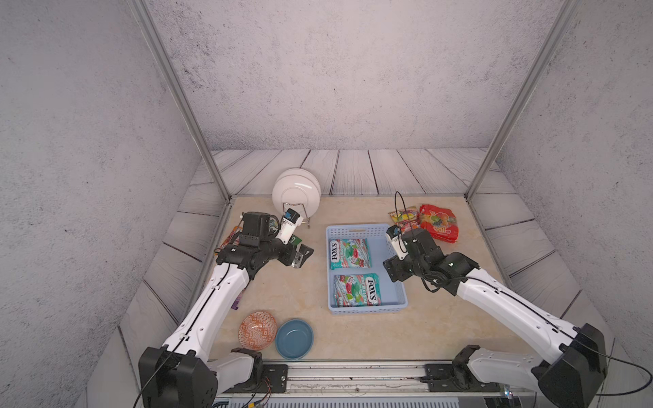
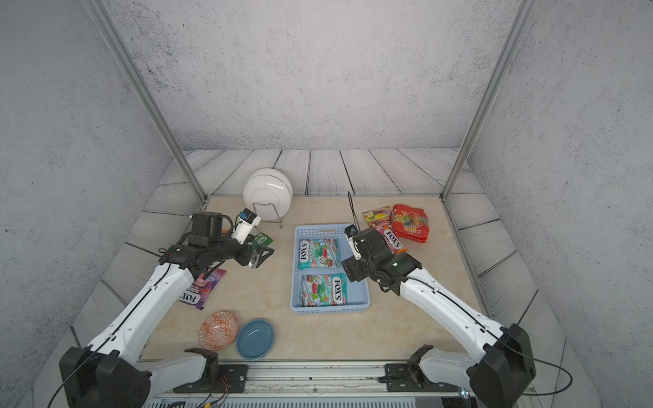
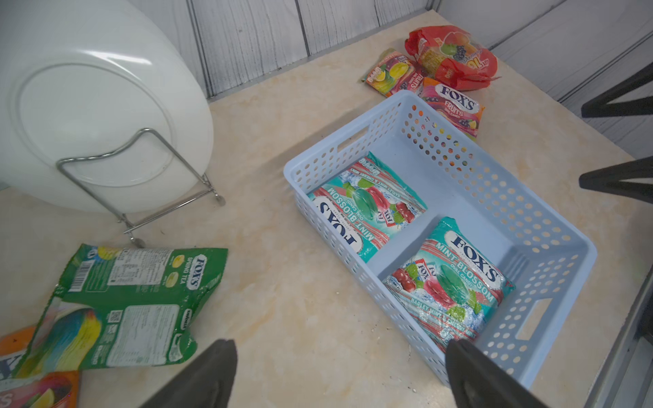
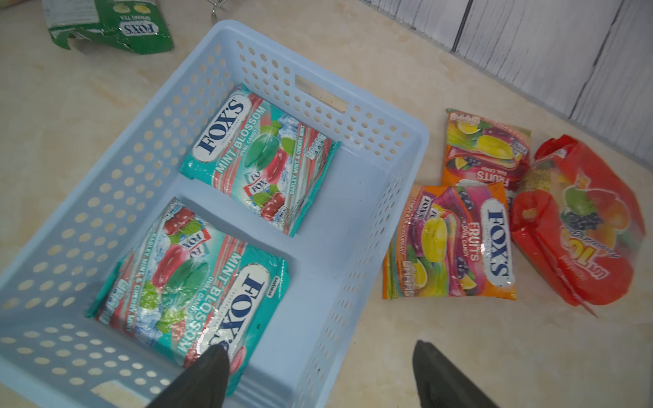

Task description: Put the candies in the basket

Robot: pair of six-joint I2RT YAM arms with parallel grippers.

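Two teal Fox's mint candy bags, one (image 4: 262, 159) at the basket's far end and one (image 4: 194, 285) nearer, lie flat in the light blue basket (image 3: 340, 246). My left gripper hovers over the table left of the basket, fingers apart and empty. Over the basket's right side, my right gripper is likewise open with nothing in it. Right of the basket lie an orange-purple Fox's fruits bag (image 4: 452, 244), a smaller fruits bag (image 4: 484, 146) and a red candy bag (image 4: 578, 217). A green Fox's bag (image 3: 146, 299) is on the left.
White plates (image 1: 297, 190) stand in a wire rack at the back left. An orange patterned bowl (image 1: 257, 330) and a blue bowl (image 1: 294, 339) sit at the front left. A purple Fox's bag (image 2: 200, 289) lies partly under the left arm. The basket's right half is empty.
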